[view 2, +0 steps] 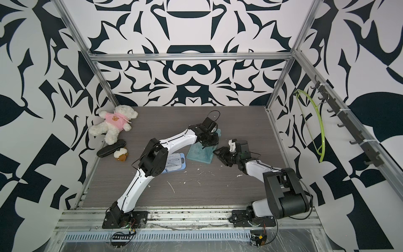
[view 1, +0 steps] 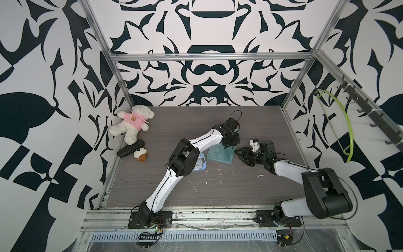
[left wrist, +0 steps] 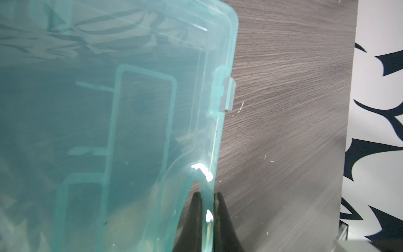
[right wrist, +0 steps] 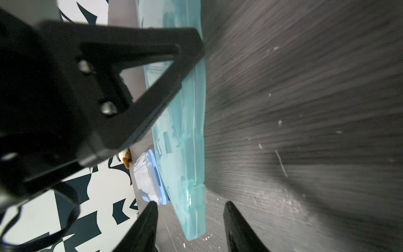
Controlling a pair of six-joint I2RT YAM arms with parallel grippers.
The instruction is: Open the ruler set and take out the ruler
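The ruler set looks to be the flat, translucent teal case [view 1: 220, 154] on the middle of the table. Raised outlines and a small side latch [left wrist: 229, 94] show on it in the left wrist view. My left gripper is shut on the case's edge, one dark fingertip on each side. Just off the case's right side, my right gripper stands open. In the right wrist view the end of the case [right wrist: 194, 218] appears between its fingers, but they look apart from it. I cannot make out a separate ruler inside.
A blue and white box [view 2: 178, 161] lies beside the case, partly under the left arm. A teddy bear [view 1: 133, 121], a black pouch [view 1: 130, 148] and a small brown-and-white toy [view 1: 141, 154] are at far left. The table's right back is clear.
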